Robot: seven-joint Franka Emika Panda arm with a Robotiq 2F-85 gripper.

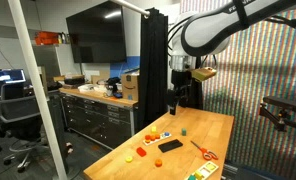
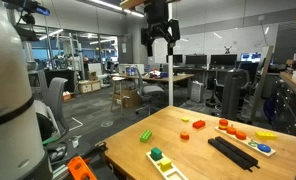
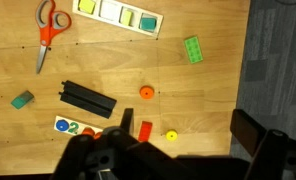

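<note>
High above the wooden table (image 1: 203, 122), my gripper stands open with nothing between its fingers. In the wrist view, a small orange round piece (image 3: 146, 92) lies near the middle, with a red block (image 3: 145, 131) and a yellow round piece (image 3: 171, 135) below it. A bright green block (image 3: 193, 49) sits at upper right. Orange-handled scissors (image 3: 55, 30) lie at upper left beside a white tray (image 3: 135, 18) of yellow and green blocks. The black bars (image 3: 88, 99) are left of the orange piece. Part of another white tray (image 3: 63, 125) with coloured pieces is hidden by the gripper.
A small dark green block (image 3: 23, 100) lies at the left. Bare wood surrounds most pieces, and the table's edge runs along the right of the wrist view. Beyond the table stand an office chair (image 1: 23, 115) and a cabinet counter (image 1: 98, 115).
</note>
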